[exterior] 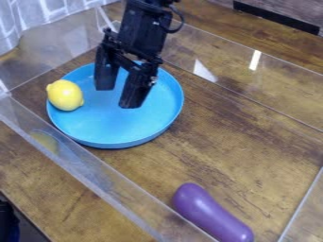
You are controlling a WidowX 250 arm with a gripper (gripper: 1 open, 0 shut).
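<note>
A blue bowl (120,128) stands on the wooden table, with a yellow object (64,95) resting against its left inside. My black gripper (120,83) hangs over the back of the bowl, right of the yellow object, its two fingers spread apart with no object visible between them. A purple eggplant-shaped object (211,210) lies at the front right, outside the bowl.
Clear transparent walls (94,194) run along the left and front and at the far right. The wooden table (240,113) is otherwise bare to the right of the bowl.
</note>
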